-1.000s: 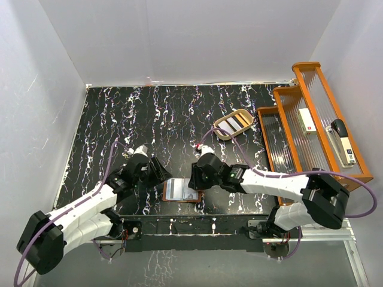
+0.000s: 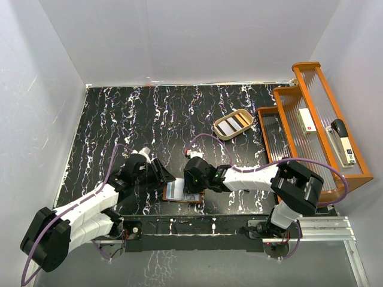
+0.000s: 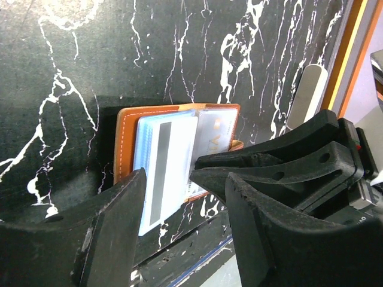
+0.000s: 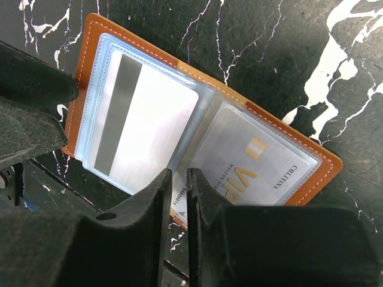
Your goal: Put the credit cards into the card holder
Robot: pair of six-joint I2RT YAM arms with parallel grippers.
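Note:
The brown card holder [image 3: 124, 137] lies open on the black marble table near its front edge, with a pale card [image 4: 144, 125] in one side and a VIP card [image 4: 251, 161] in the other. My right gripper is down over the holder's middle, fingertips close together at the clear sleeves; I see nothing clearly held between them. My left gripper stands open at the holder's left, above it, empty. A tan tray with several cards [image 2: 233, 124] sits at the back right.
A wooden shelf [image 2: 320, 84] with a white box [image 2: 306, 121] and other items fills the right side. The back left and middle of the table [image 2: 137, 113] are clear. Walls surround the table.
My right gripper has moved left over the card holder since a second ago, its arm shifting with it. My left gripper has shifted only slightly.

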